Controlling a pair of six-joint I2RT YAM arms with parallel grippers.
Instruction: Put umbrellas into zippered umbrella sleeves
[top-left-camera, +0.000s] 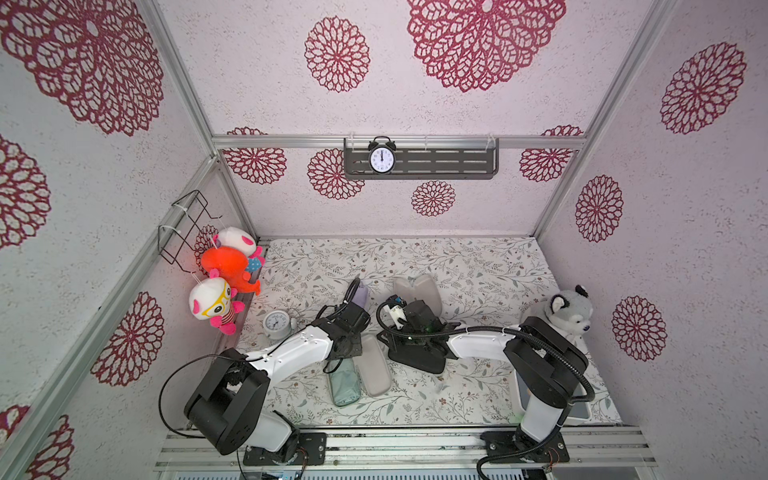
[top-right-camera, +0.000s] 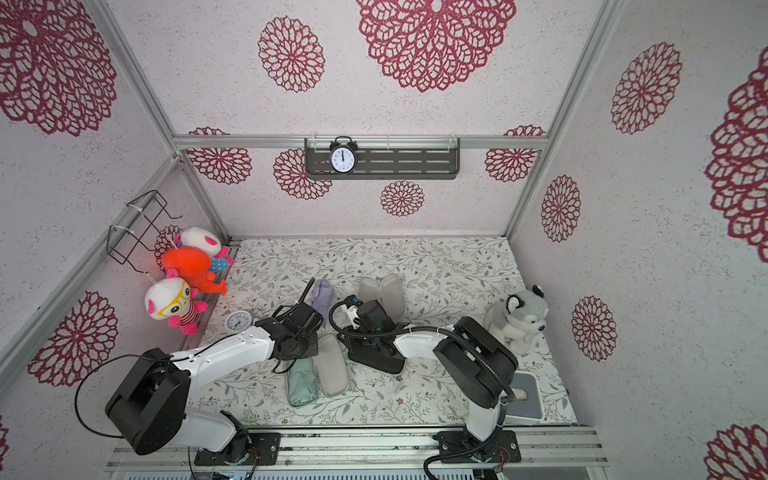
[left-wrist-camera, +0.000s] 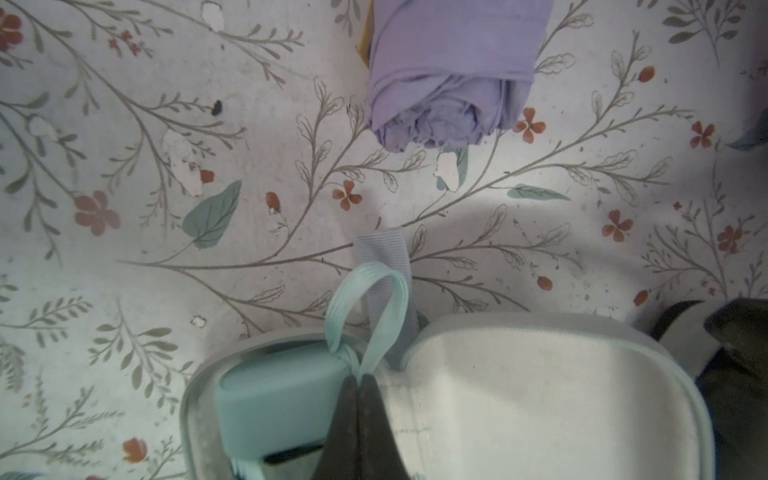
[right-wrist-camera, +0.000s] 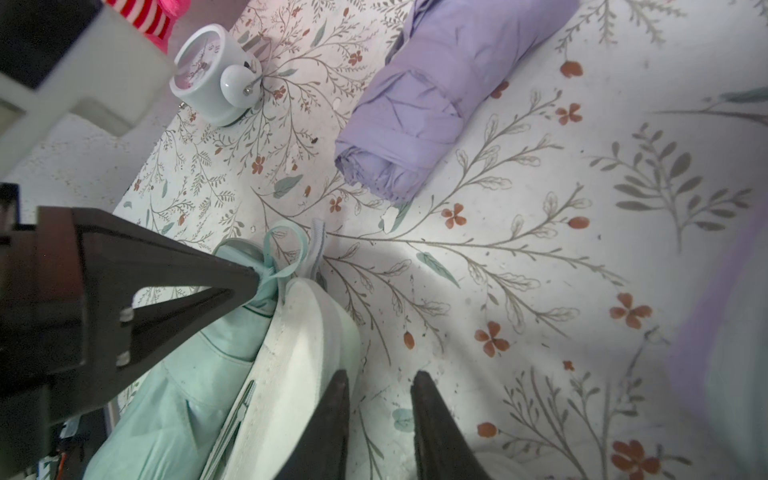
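An open mint zippered sleeve with a pale lining (top-right-camera: 332, 368) lies in front, mint umbrella (top-right-camera: 301, 388) in its left half. My left gripper is shut at the mint loop (left-wrist-camera: 352, 292) at the sleeve's top end; whether loop is between the fingers is unclear. My right gripper is part open beside the sleeve, nothing visible between its fingers. A rolled lavender umbrella (right-wrist-camera: 424, 96) lies behind; another open sleeve (top-right-camera: 384, 296) lies farther back right.
A black case (top-left-camera: 416, 356) lies under the right arm. A small white clock (top-left-camera: 277, 322) stands at left, plush toys (top-left-camera: 228, 264) along the left wall, a husky toy (top-left-camera: 564, 316) at right, a tray (top-right-camera: 525, 404) front right.
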